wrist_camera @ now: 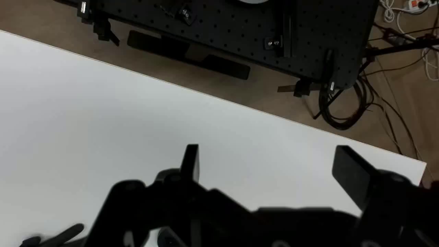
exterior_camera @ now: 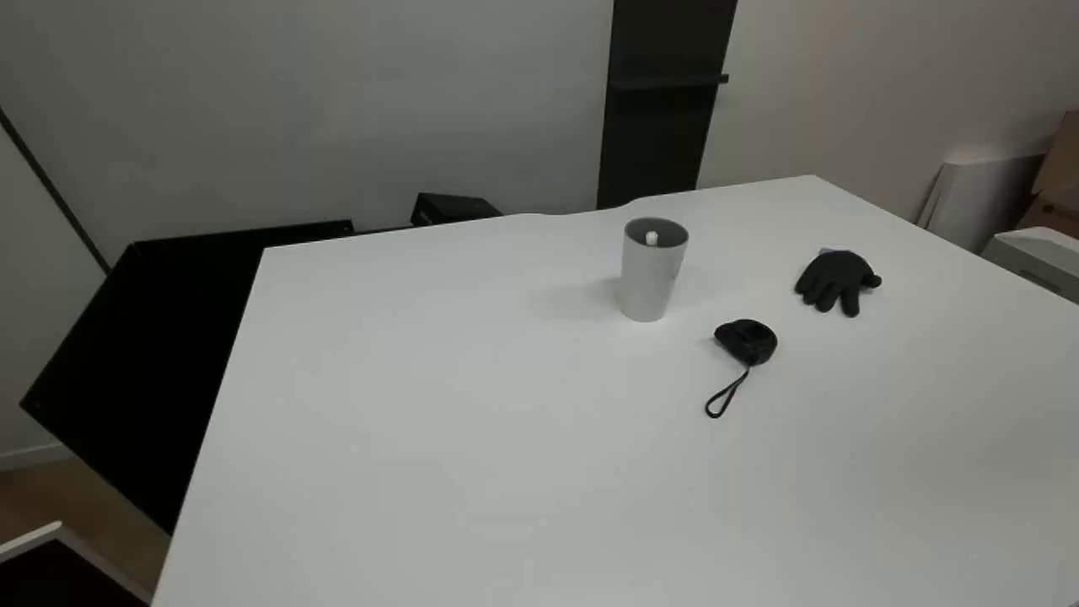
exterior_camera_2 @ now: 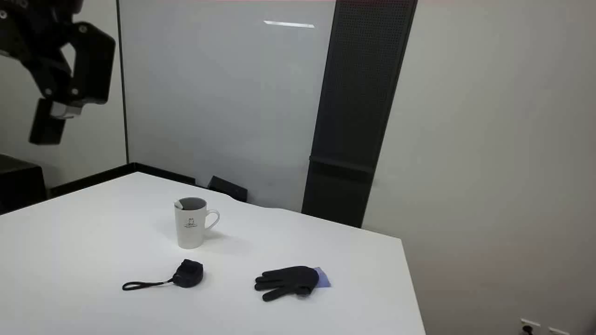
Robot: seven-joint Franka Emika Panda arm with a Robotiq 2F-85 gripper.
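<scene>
My gripper stands open above the white table, its two fingers wide apart with only bare tabletop beneath. At the upper left of exterior view 2, part of the gripper (exterior_camera_2: 53, 120) hangs high over the table's left side, well clear of everything on it. A pale mug (exterior_camera: 649, 278) is upright, with a small white thing (exterior_camera: 652, 239) showing inside. In exterior view 2 the mug (exterior_camera_2: 190, 226) has its handle towards the right. In front of it lies a black tape measure (exterior_camera_2: 188, 273) with a wrist loop. A black glove (exterior_camera_2: 287, 281) rests palm-down or palm-up, I cannot tell which.
A bluish-purple piece (exterior_camera_2: 321, 278) shows at the glove's cuff. Much of the white table (exterior_camera: 405, 405) is bare on its left and front. Past one table edge in the wrist view are a dark perforated base (wrist_camera: 230, 24) and coiled cables (wrist_camera: 343, 119).
</scene>
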